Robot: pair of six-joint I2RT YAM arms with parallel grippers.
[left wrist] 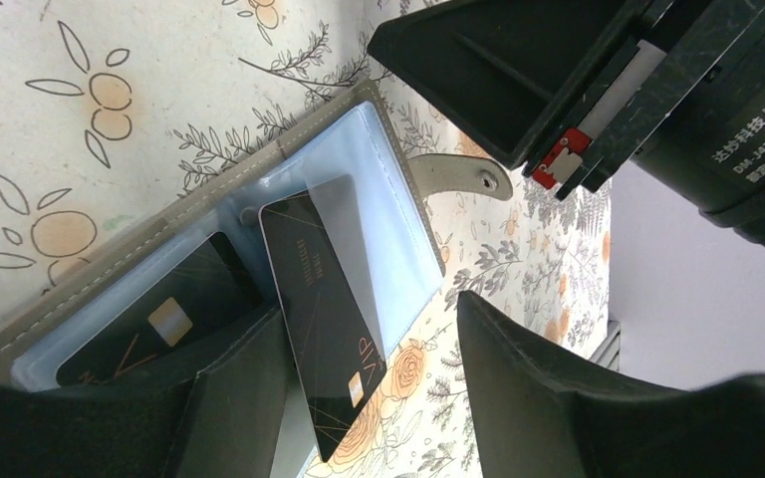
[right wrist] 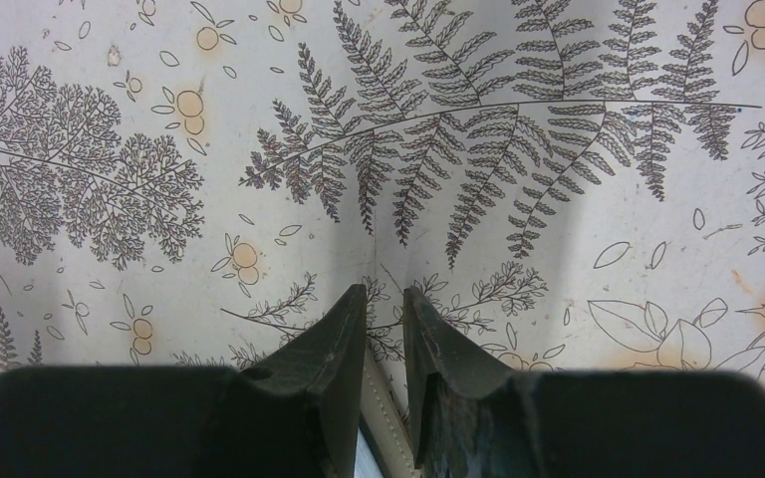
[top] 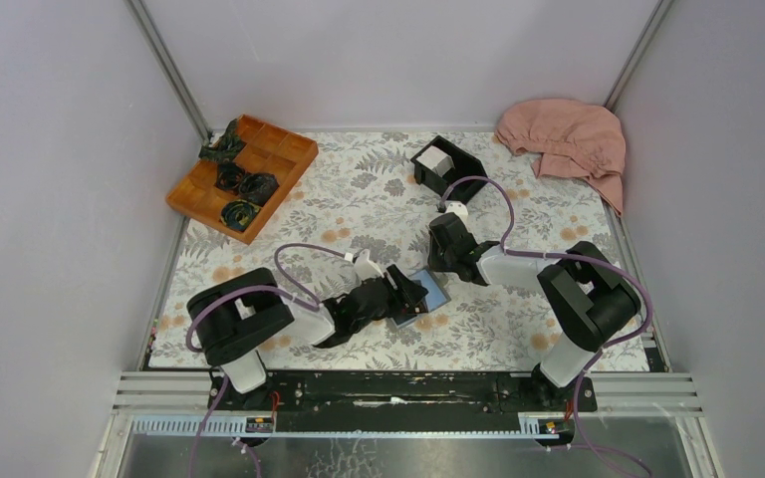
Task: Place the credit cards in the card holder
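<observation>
The card holder, grey-edged with pale blue pockets [left wrist: 398, 214], lies slanted on the table. A black credit card [left wrist: 324, 309] rests at an angle across its right half; its lower end sticks out past the holder's lower edge. Another black card [left wrist: 184, 314] sits in the left pocket, partly hidden by a finger. My left gripper is open, its fingers on either side of the tilted card and apart from each other. My right gripper has a narrow gap, with the holder's edge [right wrist: 386, 413] showing between its fingers; whether it grips the edge is unclear.
A black box [top: 466, 166] with a white item stands behind the right arm. An orange divided tray [top: 281, 154] holding dark bundles is at the back left, and a pink cloth [top: 563, 139] at the back right. Table between tray and box is clear.
</observation>
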